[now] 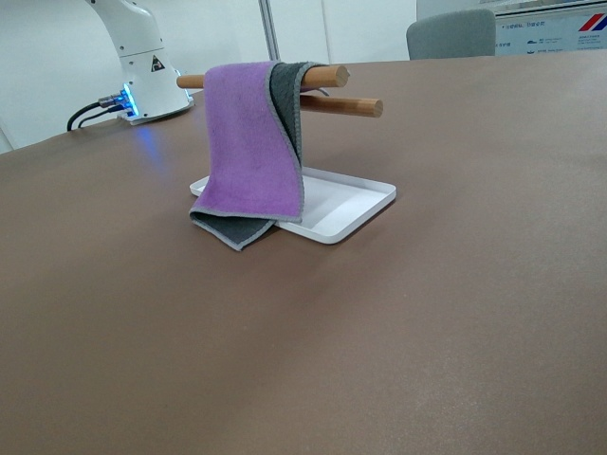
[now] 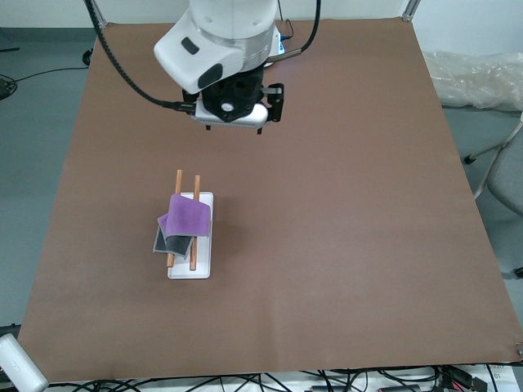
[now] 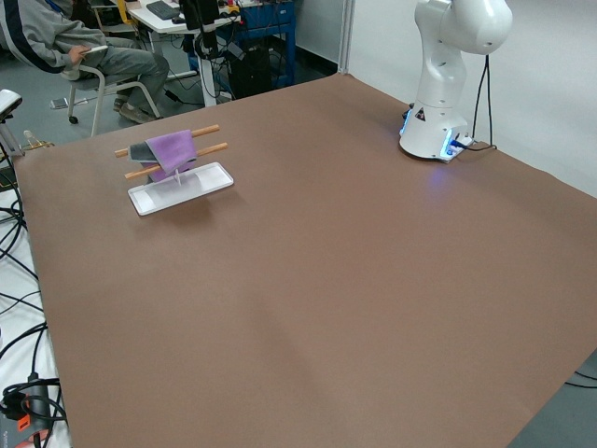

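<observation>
A towel (image 2: 186,215), purple on one side and dark grey on the other, hangs over a wooden rack whose rods (image 1: 341,107) stand on a white tray (image 3: 191,189). In the top view the purple cloth (image 1: 248,142) drapes down the near side. My gripper (image 2: 270,110) is at the upper middle of the left view, above and to the right of the rack, apart from it; whether it is open or shut is hard to make out. It is not visible in the top view.
The brown table (image 2: 343,204) is bare around the rack, with wide free room to the right. Cables (image 3: 23,336) run along the table's outer edge. A chair (image 2: 511,171) stands beside it.
</observation>
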